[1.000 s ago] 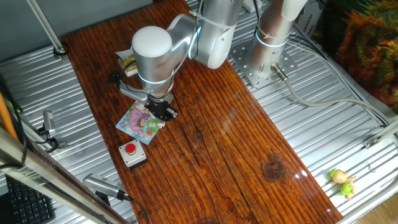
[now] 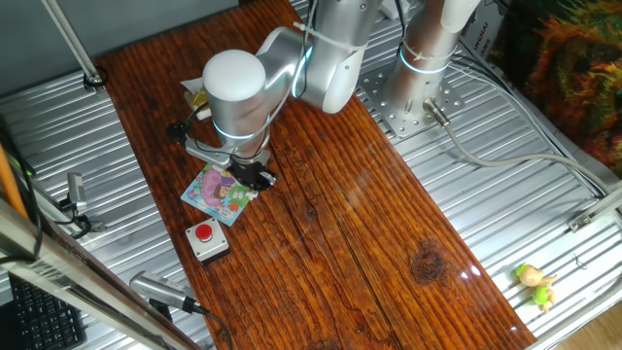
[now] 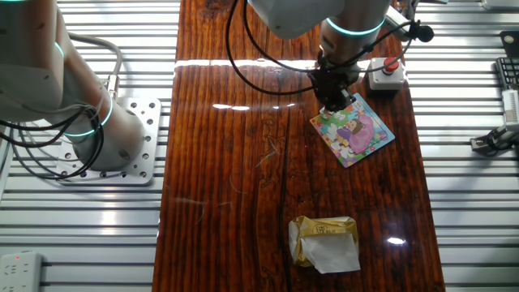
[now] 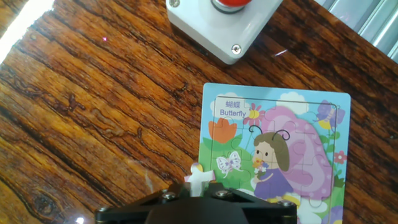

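Observation:
A square butterfly puzzle (image 4: 289, 134) with a pale blue border lies flat on the wooden table, showing a girl with antennae and a pink wing. At its left edge in the wrist view is a small white puzzle piece (image 4: 199, 177), its lower end between my fingertips. My gripper looks shut on that piece, low over the puzzle's edge. The gripper body covers the lower left part of the puzzle. In the second exterior view, the gripper (image 3: 330, 105) hangs at the puzzle's (image 3: 357, 134) upper left corner; the piece is hard to make out there.
A white box with a red button (image 2: 204, 233) stands close to the puzzle near the table edge. A gold and white packet (image 3: 324, 243) lies farther off on the table. The wooden table (image 2: 321, 243) is otherwise broadly clear. Cables loop around the arm.
The arm's wrist has shifted and tilted slightly toward the left and down in the first exterior view. The fingertips stay at about the same place, and the puzzle has not moved.

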